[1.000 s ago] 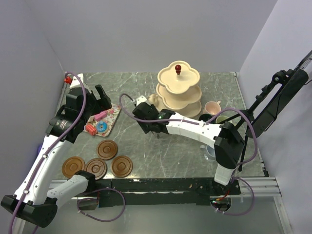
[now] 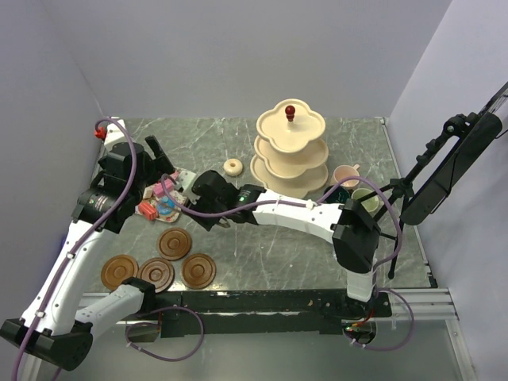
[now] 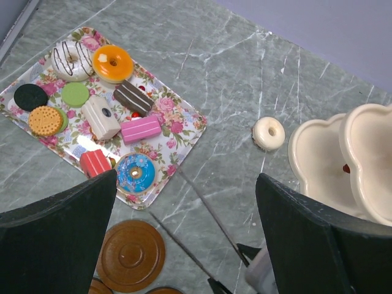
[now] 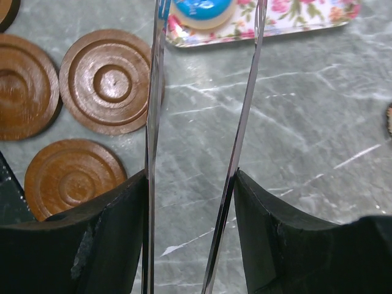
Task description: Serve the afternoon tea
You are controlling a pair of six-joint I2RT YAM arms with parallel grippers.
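Observation:
My left gripper stands open above the pastry tray, which holds donuts, cookies and small cakes, including a blue donut and a pink cake. My right gripper is low beside the tray's right side. In its wrist view two long metal tong arms run from between its fingers, so it is shut on tongs, their tips reaching toward the blue donut. A cream three-tier stand stands at the back, with a cream donut on the table left of it.
Several brown coasters lie at the front left. Cups, including a pink one, stand right of the stand. A black mounted arm rises at the right edge. The front middle of the table is clear.
My right arm has moved left with the tongs, from near the stand to the pastry tray, uncovering the cream donut. The left arm has shifted slightly left.

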